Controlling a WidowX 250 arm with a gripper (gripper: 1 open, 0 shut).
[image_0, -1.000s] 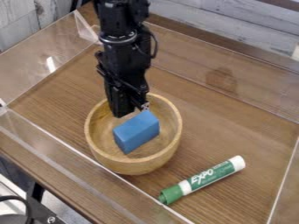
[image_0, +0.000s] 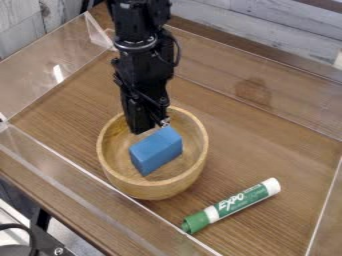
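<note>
The black gripper (image_0: 144, 119) hangs from the top of the view over the back half of a round beige bowl (image_0: 115, 155). Its fingertips are low, near the bowl's rear interior; whether they touch anything I cannot tell, nor clearly how far apart they are. A blue block (image_0: 156, 149) lies in the bowl, just in front of and below the fingertips. Outside the bowl, at the lower right, a white and green cylindrical tube (image_0: 230, 207) lies diagonally on the wooden surface.
The wooden table (image_0: 254, 120) is otherwise clear to the right and at the back left. White walls or rims border it at the back and left. A black cable is at the bottom left corner.
The gripper has shifted very slightly; the bowl, block and tube look the same.
</note>
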